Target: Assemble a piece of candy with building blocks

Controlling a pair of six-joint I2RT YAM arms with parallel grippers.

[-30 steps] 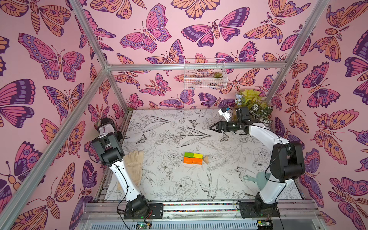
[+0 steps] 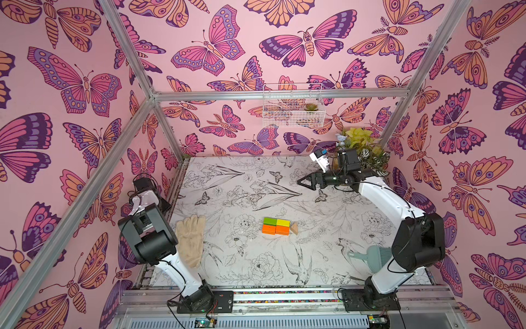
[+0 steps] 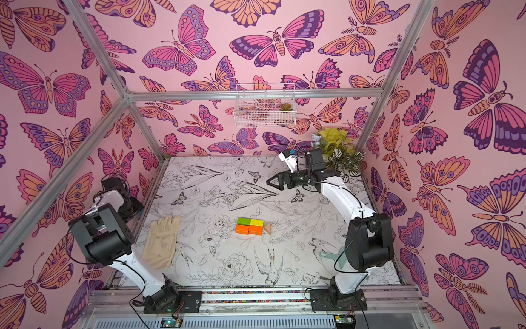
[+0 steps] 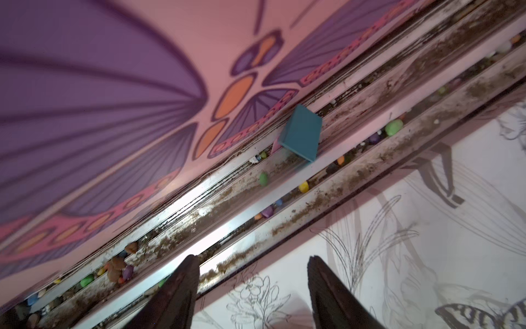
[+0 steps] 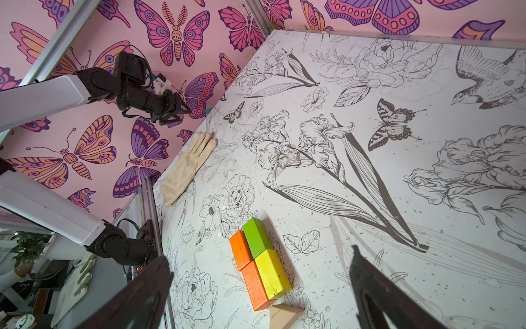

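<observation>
Green [image 2: 270, 221], yellow [image 2: 283, 222] and two orange blocks [image 2: 269, 229] lie together as a two-by-two group on the table. Close to its right end sits a small wooden triangle block [image 2: 294, 227]. A teal block [image 4: 304, 134] lies tilted in the metal rail along the left table edge. My left gripper hangs near that edge, open and empty, with the teal block ahead of its fingers. Over the back right of the table, my right gripper [image 2: 306, 182] is open with nothing between its fingers, apart from the group [image 5: 255, 263].
A beige glove [image 2: 190, 238] lies at the table's left side. A grey-green dustpan [image 2: 378, 257] is at the front right, by the right arm. Plants [image 2: 361, 145] stand in the back right corner. Several small coloured bits litter the left rail [image 4: 246, 219]. The table's middle is mostly clear.
The left arm has swung outward to the left and bent lower toward the left table edge. My right arm has shifted slightly, its elbow lower and farther right. The blocks have not moved.
</observation>
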